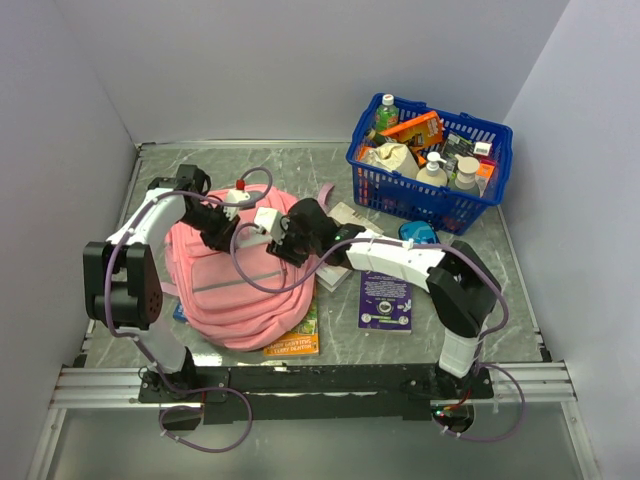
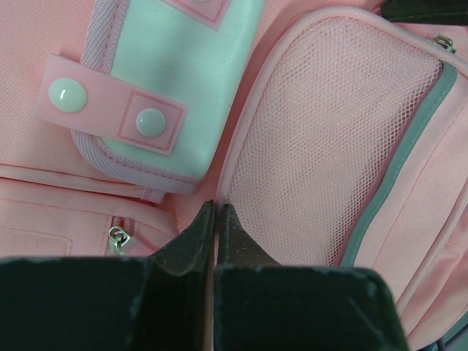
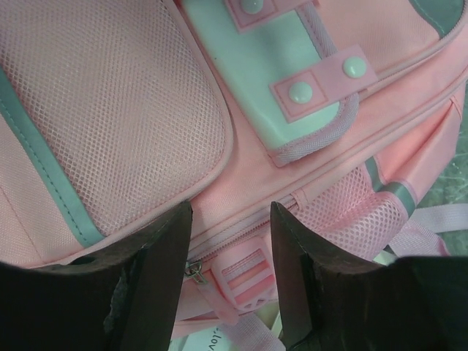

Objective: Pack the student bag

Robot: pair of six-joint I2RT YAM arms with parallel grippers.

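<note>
The pink bag (image 1: 235,315) lies flat on the table, front pocket up. My left gripper is shut on the piped edge of the bag's front pocket (image 2: 329,110), beside the mint handle wrap (image 2: 194,80). Over the bag's right side hovers my right gripper, open with nothing held. A zipper pull (image 3: 212,296) and a pink buckle-like piece (image 3: 245,270) show beyond and below its fingertips. The mint wrap (image 3: 274,80) also appears in the right wrist view. Inside the bag cannot be seen.
A blue basket (image 1: 440,205) full of bottles and boxes stands at the back right. A purple book (image 1: 385,302) lies right of the bag, an orange-green book (image 1: 295,340) partly under its front. A blue item (image 1: 418,232) lies by the basket.
</note>
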